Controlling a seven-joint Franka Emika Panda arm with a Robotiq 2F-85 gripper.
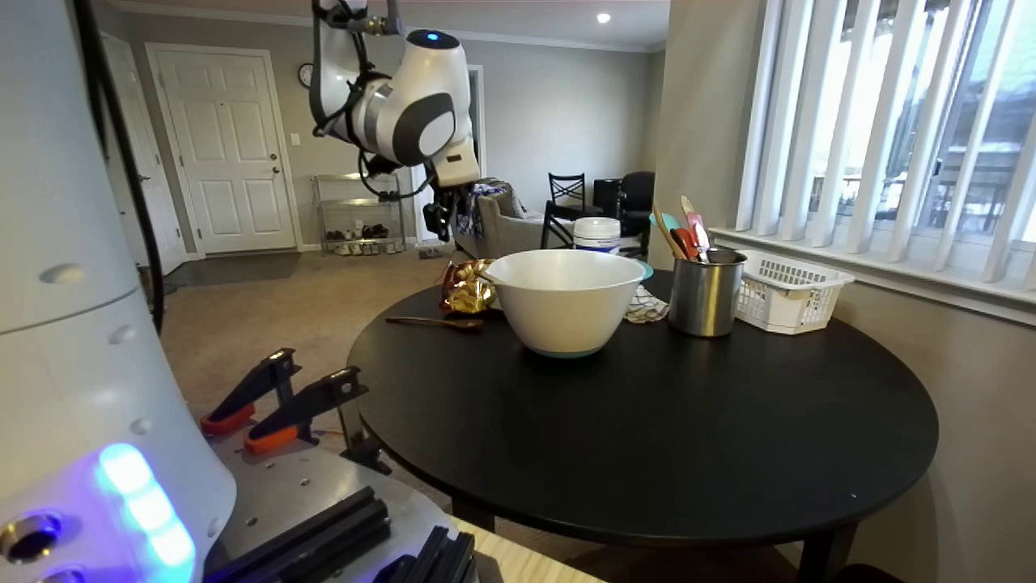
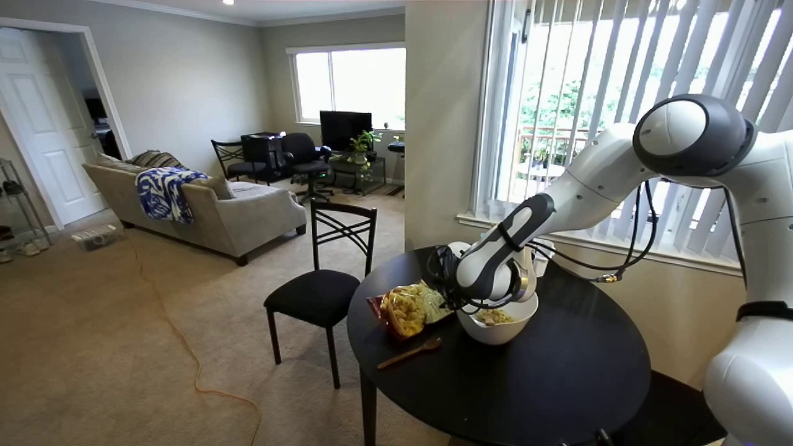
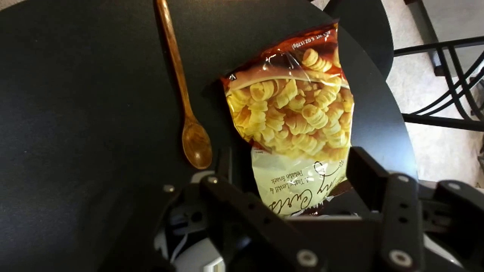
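Note:
High over the table's far left edge, my gripper [image 1: 443, 222] points down. The wrist view shows the gripper with its fingers well apart and nothing held between them. Beneath and between them lies a snack bag [image 3: 295, 113] printed with yellow curls, flat on the dark table. A brown wooden spoon [image 3: 197, 142] rests on the table beside the bag. The white bowl [image 1: 568, 301] stands near the table's middle; pale food [image 2: 492, 317] shows inside it in exterior view 2. No lighter wooden spoon is plainly visible now.
Behind the bowl are a white-lidded tub [image 1: 596, 233], a steel utensil holder [image 1: 706, 296] and a white basket [image 1: 791, 291] by the window. A black chair [image 2: 321, 297] stands beside the table. The near tabletop [image 1: 631, 437] is clear.

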